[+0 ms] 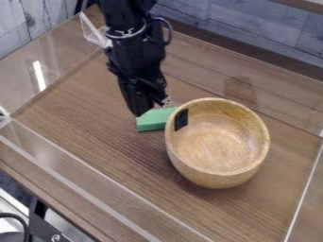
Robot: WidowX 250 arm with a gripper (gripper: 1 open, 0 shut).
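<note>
My black gripper (143, 95) hangs above the wooden table, shut, with nothing visible between its fingers. Just below it and to the right lies a green rectangular block (154, 119), partly behind a round, light wooden bowl (214, 151). The bowl has a dark patch at its left rim, and its inside looks empty.
The wooden table (89, 151) is clear to the left and in front. A pale wall stands along the back and upper left. Dark cables and floor show at the lower left edge.
</note>
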